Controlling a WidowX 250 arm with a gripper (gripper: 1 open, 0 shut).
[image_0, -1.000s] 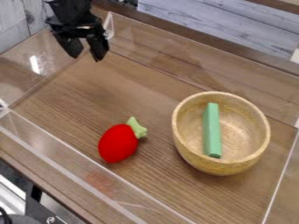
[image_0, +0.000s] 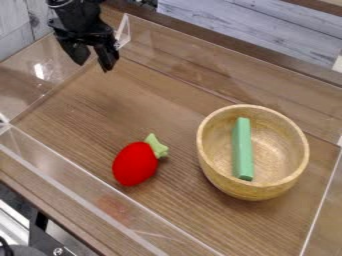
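Observation:
My gripper (image_0: 91, 55) is at the upper left of the camera view, black, held open above the wooden table, apart from the objects. A red strawberry-like object (image_0: 135, 164) with a green top lies in the lower middle. A tan bowl (image_0: 282, 152) stands at the right with a green stick-like object (image_0: 242, 147) inside it.
The middle and upper right of the wooden table (image_0: 201, 70) are clear. Pale edges run along the left and right sides of the table.
My gripper has shifted slightly left and changed its angle a little at the upper left. The red object, the bowl and the green object in it are unchanged.

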